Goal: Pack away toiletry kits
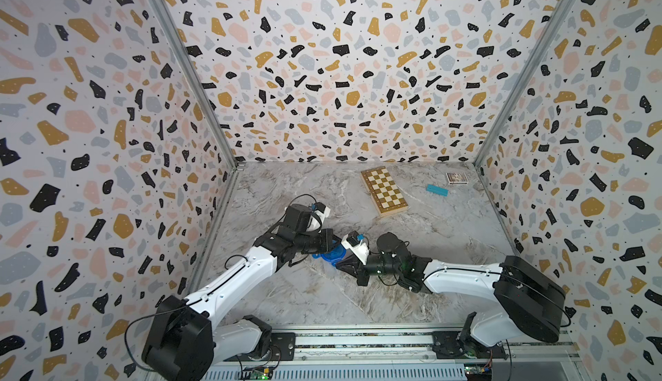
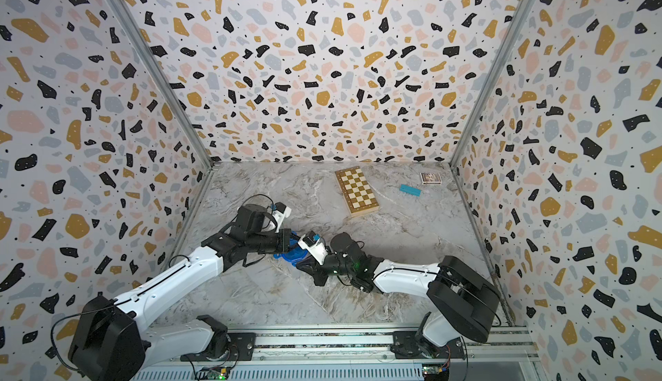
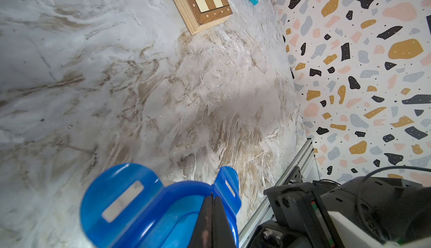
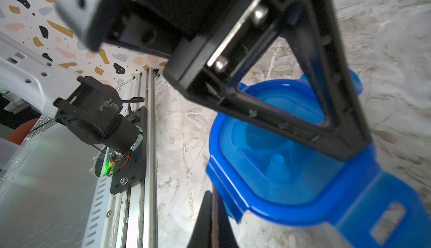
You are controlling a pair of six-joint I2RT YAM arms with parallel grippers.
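Note:
A blue plastic box (image 4: 278,203) with a translucent top and slotted side flaps sits on the marble table, mostly covered by the arms in both top views. One slotted flap (image 3: 123,203) sticks out sideways in the left wrist view. My left gripper is shut, its tips over the box top near the rim. From the right wrist view, the left gripper's black finger (image 4: 345,135) lies across the top. My right gripper is shut too, its tips close against the box's near side edge; whether they touch cannot be told. Nothing shows between either pair of fingers.
A wooden chessboard (image 1: 384,190) lies behind the box. Farther right are a teal block (image 1: 436,189) and a small clear-cased card pack (image 1: 456,177). Both arms meet closely over the box. Table to the left and behind is otherwise bare.

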